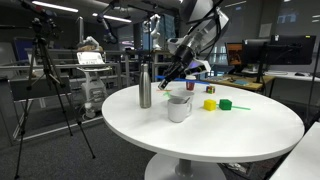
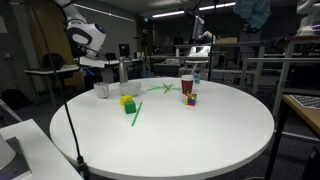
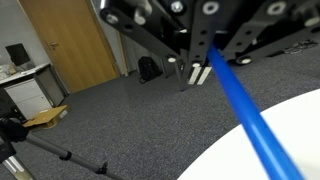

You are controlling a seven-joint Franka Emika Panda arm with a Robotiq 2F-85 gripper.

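A long thin blue stick (image 3: pixel 248 112) runs from between the fingers of my gripper toward the lower right of the wrist view. The gripper is shut on it. In exterior view 1 the gripper (image 1: pixel 164 83) hangs above the white table (image 1: pixel 235 135), higher than the white mug (image 1: pixel 179 108) and to the right of the tall metal bottle (image 1: pixel 145 86). The mug (image 2: pixel 102 90) stands at the left of the table in exterior view 2; its inside cannot be seen.
Yellow (image 2: pixel 126 100) and green (image 2: pixel 130 108) blocks lie near the mug. Green sticks (image 2: pixel 138 112) lie flat on the table. A red cup (image 2: pixel 187 84) stands behind a small multicoloured block (image 2: pixel 191 100). The table's near right is bare.
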